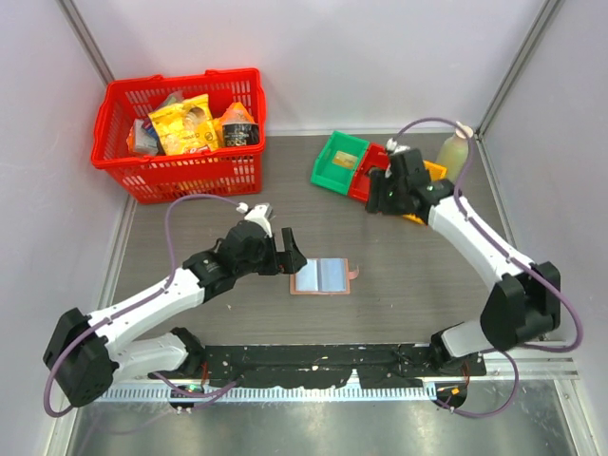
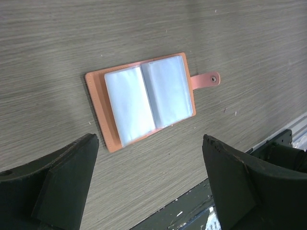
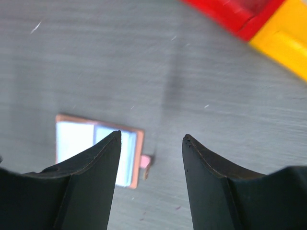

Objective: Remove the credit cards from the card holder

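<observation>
The card holder (image 1: 295,290) lies open on the wooden table, tan with light clear sleeves and a small strap on its right, also seen in the left wrist view (image 2: 103,112) and the blurred right wrist view (image 3: 138,158). Whether cards sit in the sleeves I cannot tell. My left gripper (image 1: 289,247) is open just above and left of the holder, pointing down at it, nothing between its fingers. My right gripper (image 1: 382,193) is open in front of the coloured trays, higher up and right of the holder, nothing between its fingers.
A red basket (image 1: 180,176) of snack packs stands at the back left. Green (image 1: 332,174), red (image 1: 362,185) and yellow (image 1: 435,171) trays sit at the back right, with a pale bottle (image 1: 451,157) behind. The table around the holder is clear.
</observation>
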